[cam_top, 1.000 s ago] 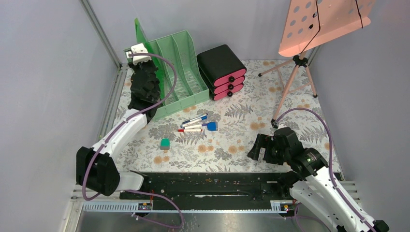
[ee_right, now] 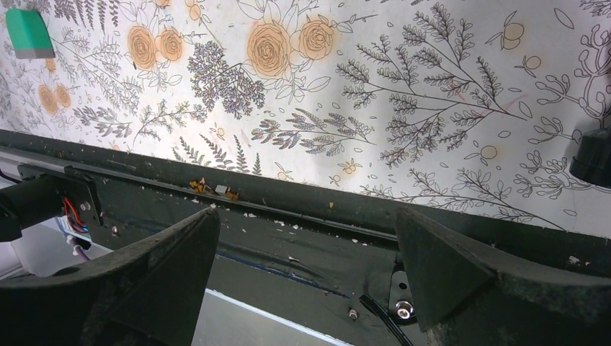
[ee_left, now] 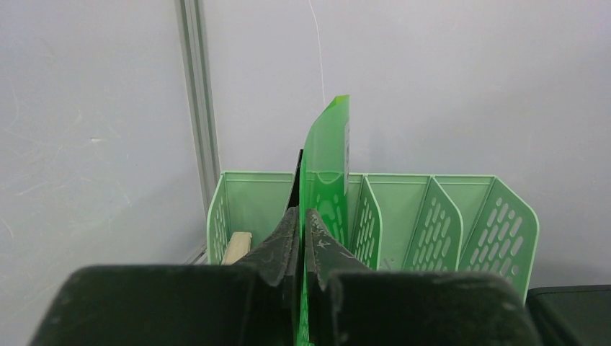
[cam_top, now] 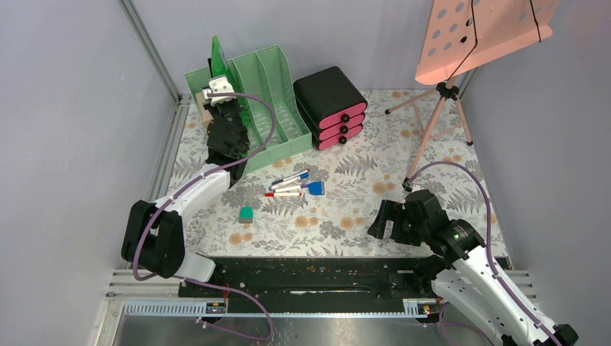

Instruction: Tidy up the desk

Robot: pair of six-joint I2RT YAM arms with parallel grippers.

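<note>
In the left wrist view a thin, bright green folder (ee_left: 328, 158) stands upright between the fingertips of my left gripper, which is shut on it. Behind it is the light green divided file rack (ee_left: 461, 223); the top view has the folder (cam_top: 217, 54) at the rack's left side, its lower part hidden by the arm. My right gripper is open and empty, low over the desk's front edge. Several markers (cam_top: 287, 189) and a blue brush-like tool (cam_top: 315, 188) lie mid-desk. Left of them sits a green eraser-like block (cam_top: 246, 215).
A black drawer box with pink fronts (cam_top: 330, 101) stands right of the rack. At the back right is a pink stand (cam_top: 441, 108) on tripod legs. Between the markers and the right arm the patterned desktop (cam_top: 353, 209) is clear.
The left arm has moved right with the folder, which is now more upright over the rack's left side. The right arm stayed nearly still.
</note>
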